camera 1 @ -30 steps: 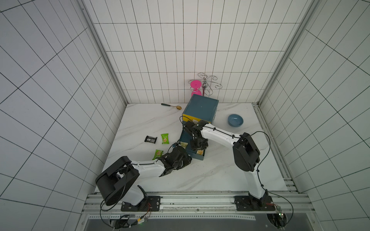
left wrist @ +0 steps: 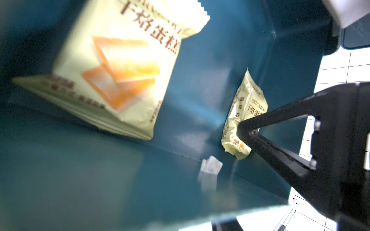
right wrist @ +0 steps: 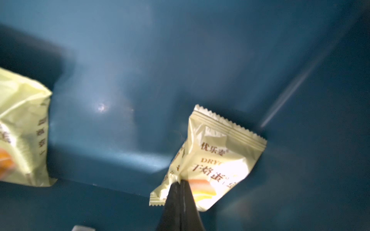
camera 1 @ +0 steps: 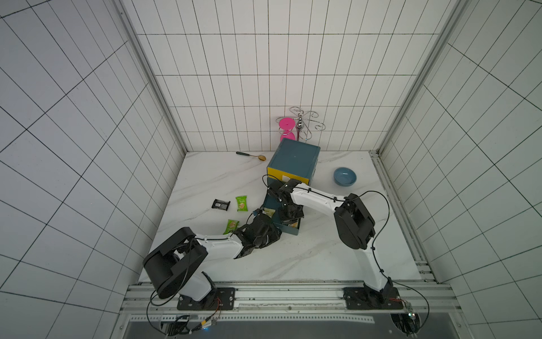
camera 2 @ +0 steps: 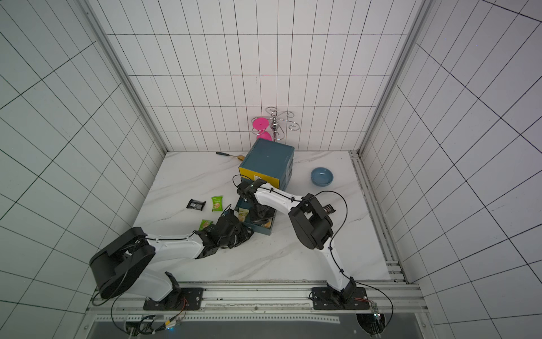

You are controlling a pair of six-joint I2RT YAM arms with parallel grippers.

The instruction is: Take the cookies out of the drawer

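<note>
The blue drawer (camera 1: 286, 230) is pulled out of its cabinet, with two cream cookie packs inside. In the left wrist view, one cookie pack (left wrist: 123, 69) looms large at the left; the other pack (left wrist: 238, 119) lies farther right by the drawer wall. My right gripper is shut, its fingertips meeting over the lower edge of that second pack (right wrist: 210, 165). No wrapper is pinched there. At the drawer's near left corner is my left gripper (camera 1: 276, 232); its fingers are hidden, so whether it is open or shut does not show.
The cabinet (camera 1: 294, 155) stands behind the drawer. Green packs (camera 1: 241, 203) and a black pack (camera 1: 220, 204) lie to the left, a blue bowl (camera 1: 344, 176) at the back right. A small white piece (left wrist: 211, 165) sits in the drawer. The front of the table is clear.
My right arm has shifted a little to the left, its gripper now covering more of the pack at the drawer's right front. Its fingers have just closed at that cookie pack without getting hold of it. The left arm has moved only slightly.
</note>
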